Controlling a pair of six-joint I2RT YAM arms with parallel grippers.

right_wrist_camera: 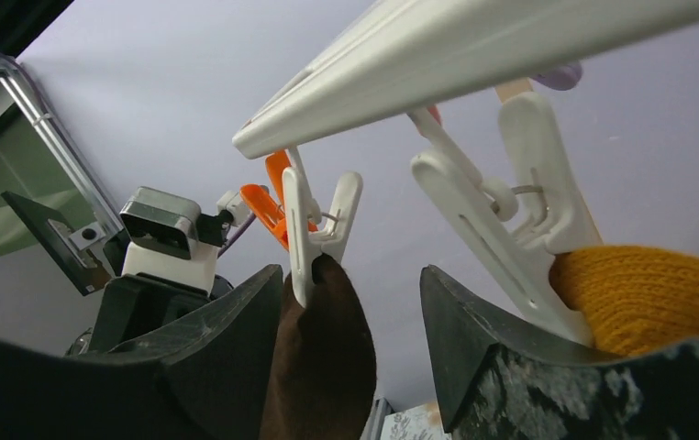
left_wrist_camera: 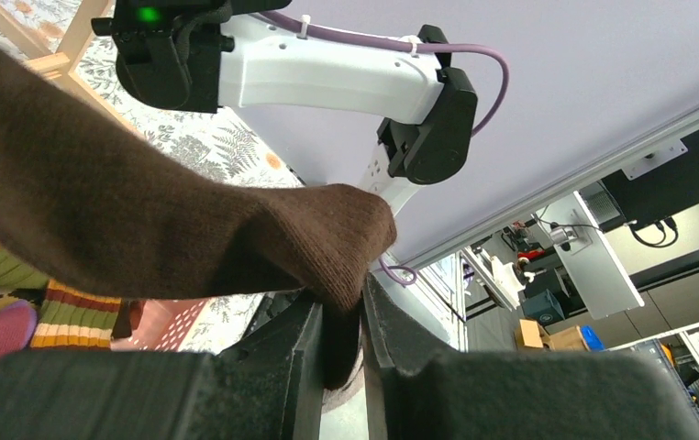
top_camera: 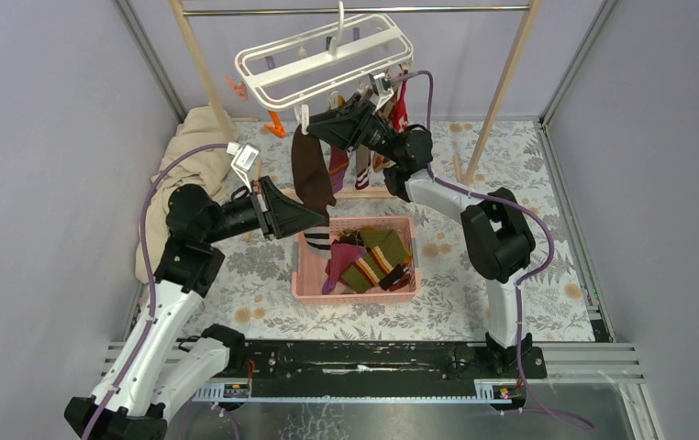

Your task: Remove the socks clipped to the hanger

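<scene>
A white clip hanger [top_camera: 325, 64] hangs from the rail. A long brown sock [top_camera: 309, 170] with a striped end dangles from a white clip [right_wrist_camera: 300, 238] at its front left. My left gripper [top_camera: 291, 220] is at the sock's lower part, whose fabric [left_wrist_camera: 190, 238] runs down between the part-open fingers. My right gripper stands open just below the hanger, facing that clip, with an orange-yellow sock [right_wrist_camera: 649, 293] in another clip close on its right. More socks hang behind, among them a purple striped one [top_camera: 338, 165] and a red one [top_camera: 400, 110].
A pink basket [top_camera: 305, 284] holding several socks stands below the hanger. A beige cloth [top_camera: 176, 156] lies at the left. Wooden rack posts [top_camera: 497, 92] flank the work area, and the floor to the right is clear.
</scene>
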